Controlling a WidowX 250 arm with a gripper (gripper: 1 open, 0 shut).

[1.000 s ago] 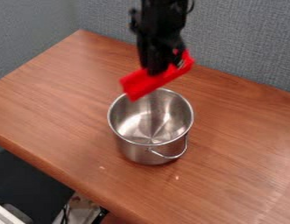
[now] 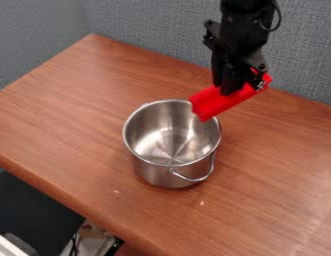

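Note:
My black gripper (image 2: 239, 70) is shut on a red block, held tilted above the back right rim of a steel pot (image 2: 162, 165). The block's lower left end overlaps the pot's rim in the view; whether it touches cannot be told. The pot stands upright on the wooden table (image 2: 61, 115), with a wire handle at its front right.
The table is clear left and right of the pot. A grey padded wall (image 2: 154, 30) runs along the back. Past the table's front left edge are a dark gap and some light hardware with cables (image 2: 81, 240).
My gripper and the red block have moved to the right, away from over the pot's middle. The pot has not visibly moved.

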